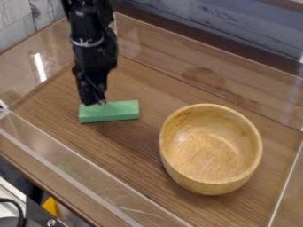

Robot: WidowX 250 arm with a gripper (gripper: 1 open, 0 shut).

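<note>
A green rectangular block (112, 113) lies flat on the wooden table at the centre left. My black gripper (88, 96) hangs just above and behind the block's left part, shut, with nothing seen between its fingers; the fingertips are small and dark in this view.
A large empty wooden bowl (211, 151) stands at the front right of the table. The back right and front left of the table are clear. A black cable lies at the lower left edge.
</note>
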